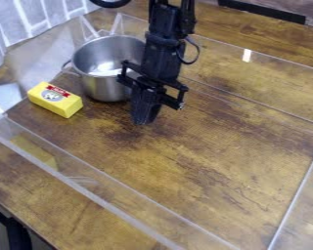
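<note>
My black gripper (pixel 144 112) is lowered in front of a steel pot (pixel 102 62), its fingertips close together low over the wooden table (pixel 199 181), with nothing visible between them; it looks shut. The arm comes down from the top centre and hides the pot's right side. A yellow box (pixel 55 100) with a small round label lies to the left of the pot, apart from the gripper.
Clear walls or trim edge the table at left, bottom left and right. The middle and right of the table are bare. A darker wooden strip runs along the back right.
</note>
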